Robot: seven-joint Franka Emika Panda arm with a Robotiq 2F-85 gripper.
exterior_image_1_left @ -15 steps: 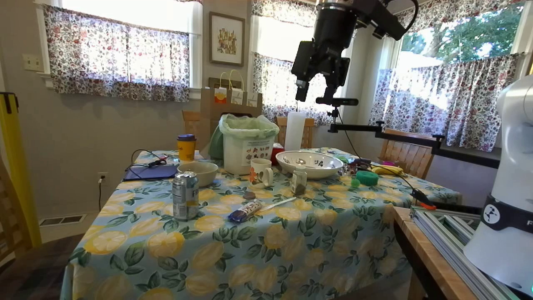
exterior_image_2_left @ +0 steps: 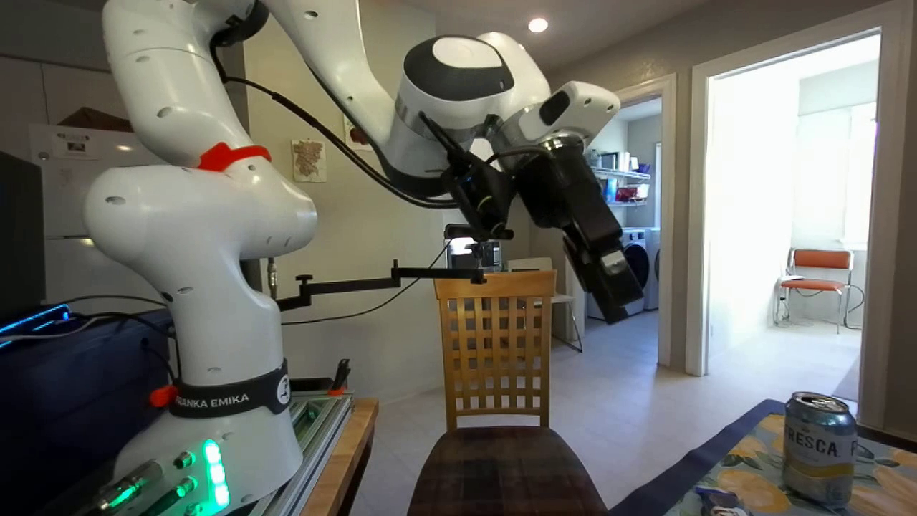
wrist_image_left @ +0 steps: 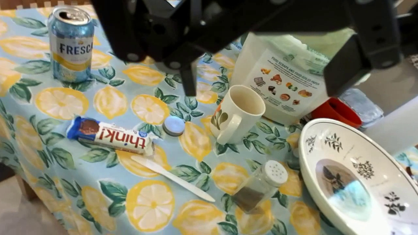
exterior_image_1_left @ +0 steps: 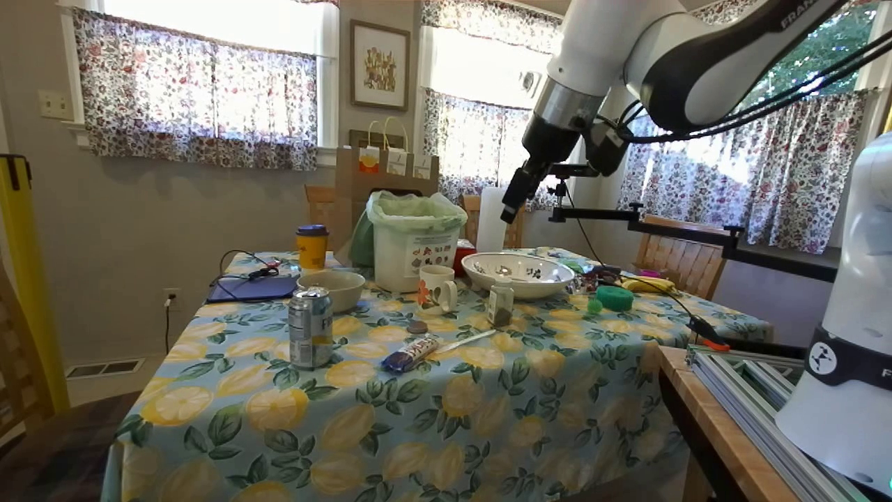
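Observation:
High over the table's right part, my gripper [exterior_image_1_left: 511, 209] hangs clear of everything, angled down and to the left. In the wrist view its fingers are spread wide, with nothing held between them. Below lie a think! bar [wrist_image_left: 111, 136], a small round disc [wrist_image_left: 174, 126] and a white plastic knife [wrist_image_left: 174, 178]. A floral mug [wrist_image_left: 237, 113] stands upright with its handle toward the wrist camera. Nearby is a glass shaker [wrist_image_left: 260, 186] with a white perforated lid. An opened Fresca can [wrist_image_left: 71, 47] is upright at the table's near left in exterior view 1.
A white patterned bowl [exterior_image_1_left: 523, 275] and a tall lined scrap bin [exterior_image_1_left: 407, 251] stand behind the mug. Farther left are a beige bowl [exterior_image_1_left: 341, 288] and a yellow cup [exterior_image_1_left: 311, 249]. Bananas [exterior_image_1_left: 648, 284] and a green round item [exterior_image_1_left: 614, 297] lie right. The front tablecloth is clear.
My arm has come lower and tilted, so the gripper now points down-left and more of the arm shows at upper right. The objects on the table have not moved.

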